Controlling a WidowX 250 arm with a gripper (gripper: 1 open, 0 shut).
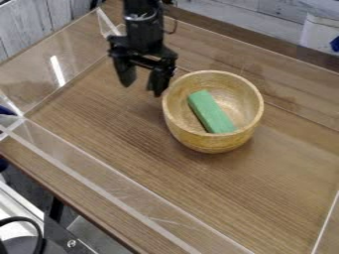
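Note:
The black gripper (pixel 143 62) hangs over the upper middle of the wooden table, above and left of a round wooden bowl (pixel 204 140). Its dark fingers are blurred, with no object clearly visible between them. A green block (pixel 212 112) lies inside the bowl, tilted lengthwise from upper left to lower right.
The table (pixel 106 169) is bare to the left, in front and at the right. A white object sits at the top right corner. A black cable curves at the lower left edge, and pale objects lie at the far left edge.

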